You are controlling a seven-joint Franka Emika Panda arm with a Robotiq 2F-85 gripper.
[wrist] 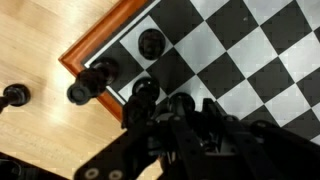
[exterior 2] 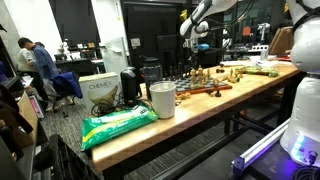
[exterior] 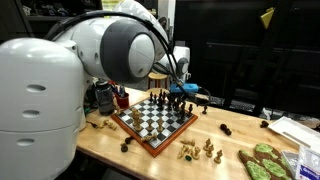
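Observation:
A chessboard (exterior: 160, 120) with a brown frame lies on the wooden table, black pieces crowded along its far side and tan pieces nearer. Low over the black pieces, my gripper is dark and hard to make out in the exterior views. In the wrist view it is shut on a black chess piece (wrist: 181, 103) at the board's edge rows; its lower part is hidden by the fingers. Close by stand a black piece (wrist: 145, 90), another black piece (wrist: 152, 43) on a square, and a tall one (wrist: 88, 82) at the board's corner.
Off the board, one black piece (wrist: 16, 95) stands on bare wood. Several tan pieces (exterior: 209, 148) are at the board's right front. A green mat (exterior: 262, 163) and a white tray (exterior: 295, 132) lie farther right. Bare table shows between board and tray.

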